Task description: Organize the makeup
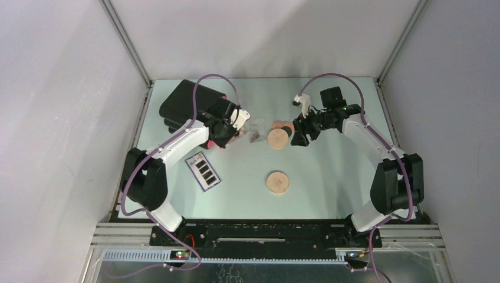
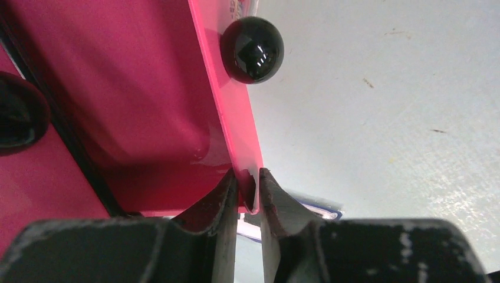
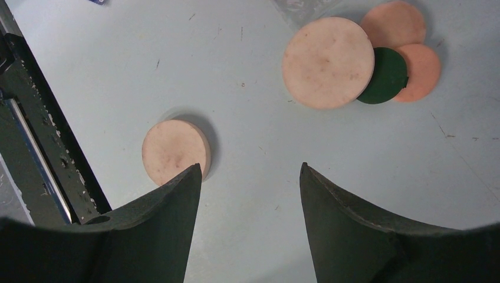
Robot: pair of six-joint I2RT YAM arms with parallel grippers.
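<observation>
A black box with pink lining stands at the back left. In the left wrist view, a thin pink wall of the box carries a black ball-shaped knob. My left gripper straddles its near corner, one fingertip on each side; whether they press on it cannot be told. My right gripper hangs open over bare table, with nothing between its fingers. Two pale round discs lie apart. Behind the farther one, a dark green disc overlaps a peach disc. A small palette lies in front of the box.
A clear plastic piece lies between the box and the discs. The table's front middle around the near disc is free, as is the right side below the right arm. Side walls bound the table.
</observation>
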